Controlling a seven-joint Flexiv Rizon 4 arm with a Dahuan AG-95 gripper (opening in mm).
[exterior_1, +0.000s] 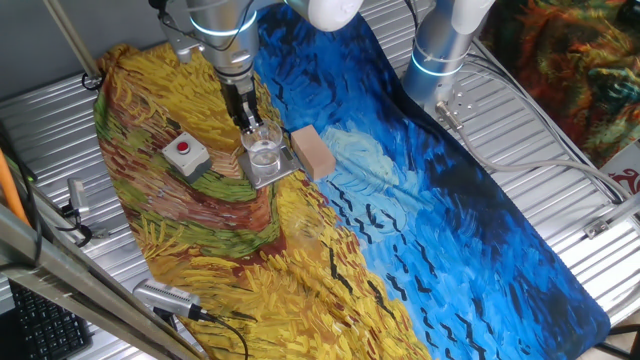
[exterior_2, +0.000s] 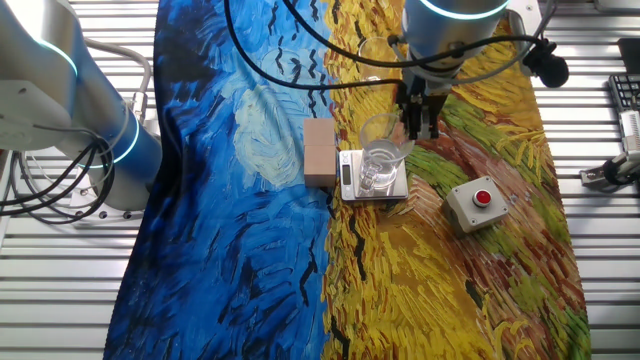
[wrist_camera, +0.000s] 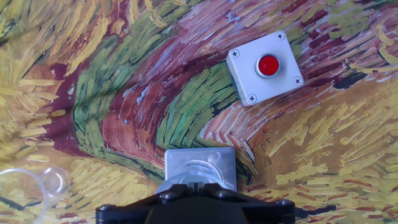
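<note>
A clear cup (exterior_2: 379, 126) leans over the small silver scale (exterior_2: 347, 186), with another clear vessel (exterior_2: 376, 176) standing on the scale below it. Where the two transparent shapes overlap, their edges are hard to separate. My black gripper is at the bottom of the wrist view, its fingertips close together against clear material, and appears shut on the upper cup. In exterior view 1 the gripper (exterior_1: 246, 127) is at the far side of the vessels, above the scale (exterior_1: 281, 176).
A grey box with a red button (exterior_1: 184, 152) sits beside the scale. On the scale's other side lies a tan block (exterior_1: 313, 152). Another clear vessel (wrist_camera: 55, 182) stands apart at lower left in the wrist view. The foreground cloth is open.
</note>
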